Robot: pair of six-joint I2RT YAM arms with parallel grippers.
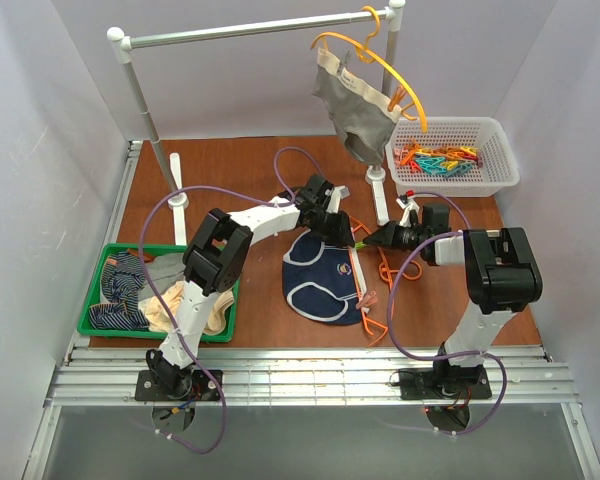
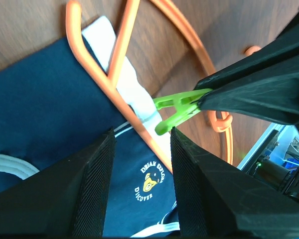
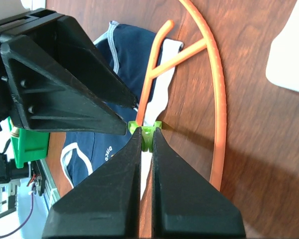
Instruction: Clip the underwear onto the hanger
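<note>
Navy underwear (image 1: 315, 280) with a white waistband lies flat on the table, an orange hanger (image 1: 373, 327) along its waistband. My left gripper is over the waistband, part open, its lower fingertips either side of a stretch of hanger and cloth. My right gripper is shut on a green clothespin (image 2: 182, 107), which reaches onto the waistband beside the hanger's bar. A pink clip (image 1: 367, 298) sits on the hanger nearer the front.
A green basket (image 1: 90, 325) of clothes is at front left, a white basket (image 1: 495, 160) of clips at back right. A rail (image 1: 250, 30) holds a yellow hanger with grey underwear.
</note>
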